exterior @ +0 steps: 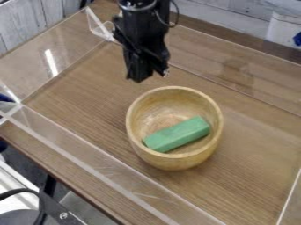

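A wooden bowl (143, 145) stands in the middle-lower part of the camera view with a green block (177, 134) lying inside it. My gripper (140, 68) hangs above and behind the bowl, clear of it. It is shut, and nothing shows between its fingers.
The wooden tabletop (70, 105) is largely bare on both sides of the bowl. A clear plastic piece (99, 26) is at the upper left behind the arm. A blue object (282, 31) sits at the top right edge. Dark cables lie at the lower left.
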